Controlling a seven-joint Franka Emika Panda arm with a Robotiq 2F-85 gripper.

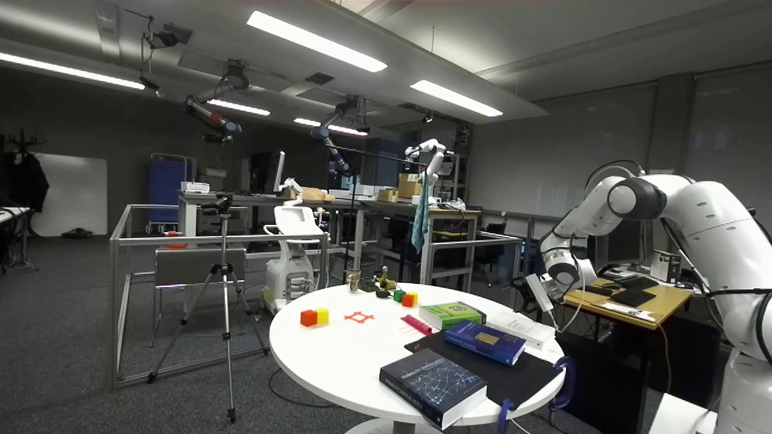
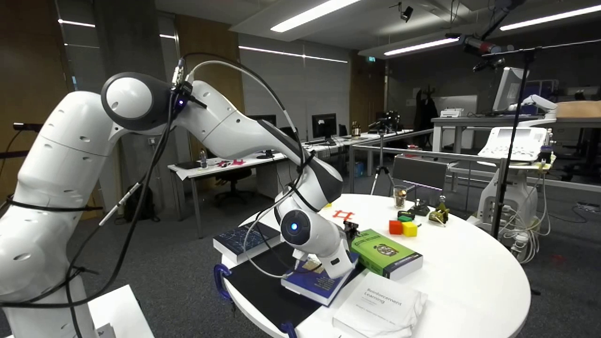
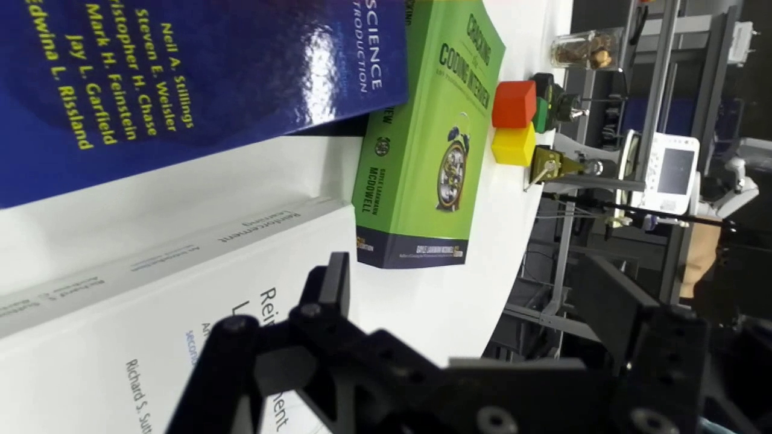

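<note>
My gripper is open, its two fingers wide apart with nothing between them in the wrist view. In exterior view 1 it hangs in the air past the table's right side. Several books lie on the round white table: a green one, a blue one, a white one and a dark one with a network pattern. The wrist view has the white book at lower left, partly hidden by the gripper, and the green one beyond it. The arm covers part of the blue book in exterior view 2.
Red and yellow cubes sit past the green book, near a glass jar. Another cube pair and an orange frame lie on the far side. Blue clamps grip the table's edge by the black mat.
</note>
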